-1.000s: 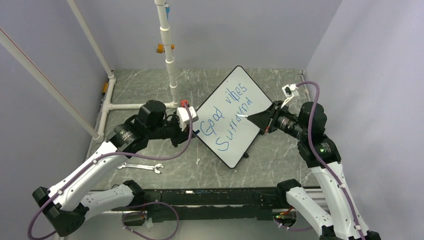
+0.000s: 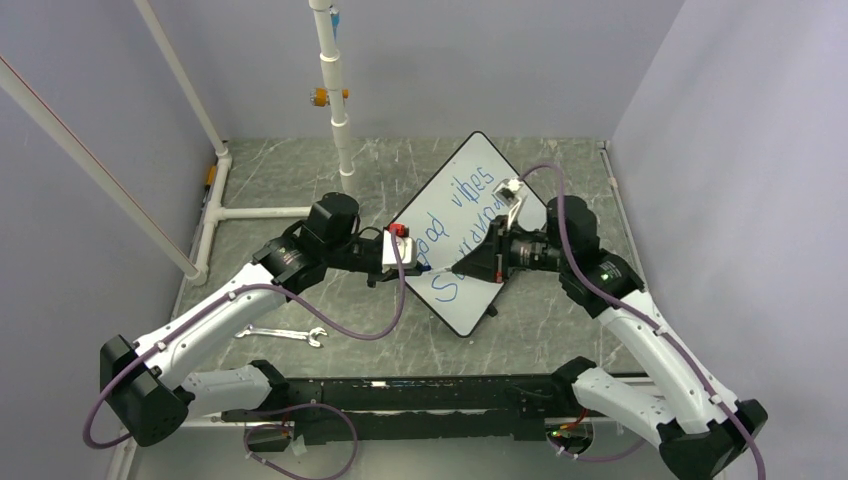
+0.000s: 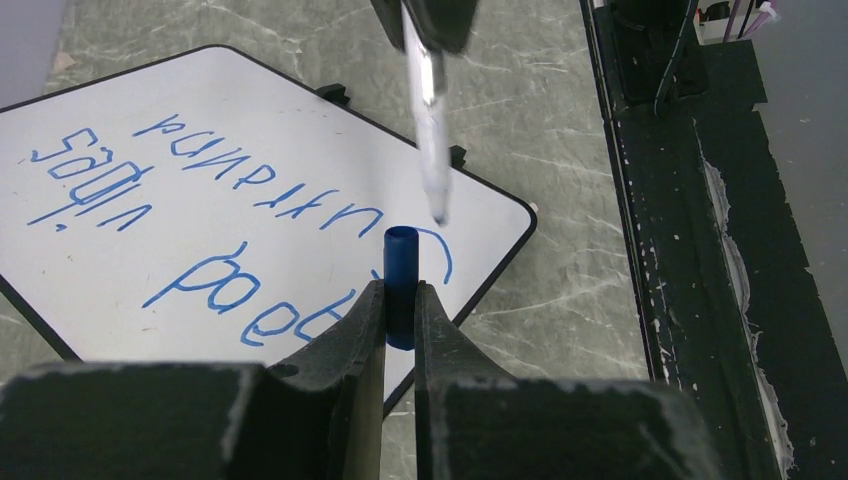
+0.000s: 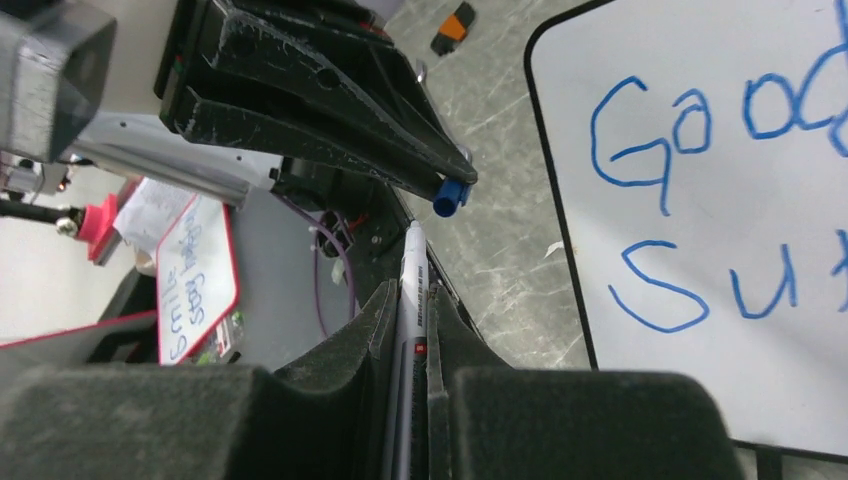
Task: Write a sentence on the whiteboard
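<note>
A whiteboard (image 2: 466, 308) with black edging lies on the table, bearing blue handwriting that includes "Good vibes" and a second line starting with "Sur". Above its left corner, my left gripper (image 2: 425, 268) has its fingers closed around a blue marker cap (image 3: 401, 260). Facing it from the right is my right gripper (image 2: 453, 268), shut on a white marker (image 4: 412, 270) whose tip points toward the cap. In the right wrist view the blue cap (image 4: 449, 198) is just beyond the marker's tip, and a gap shows between them. Both arms hide part of the writing.
A wrench (image 2: 285, 334) rests on the table left of the board. White pipes (image 2: 265, 212) stand at the back left. Bare grey table (image 2: 380, 345) lies in front of the board.
My left gripper has moved right with the cap. The right gripper has come left and lower with the marker, so cap and marker tip are now close together.
</note>
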